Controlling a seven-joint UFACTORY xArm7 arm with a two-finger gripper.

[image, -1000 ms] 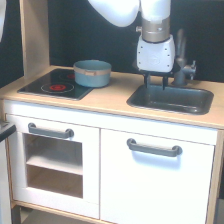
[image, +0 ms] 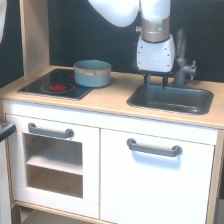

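My white arm reaches down from the top of the camera view. Its gripper hangs over the left part of the dark sink, in front of the faucet. Two small dark fingers stand apart, so it looks open, and nothing shows between them. A blue-grey pot stands upright at the edge of the black stove top, well to the left of the gripper. The inside of the pot is mostly hidden.
Bare wooden countertop lies between stove and sink. Below are a white oven door with a window and a white cabinet door, both shut, each with a dark handle. A dark wall stands behind.
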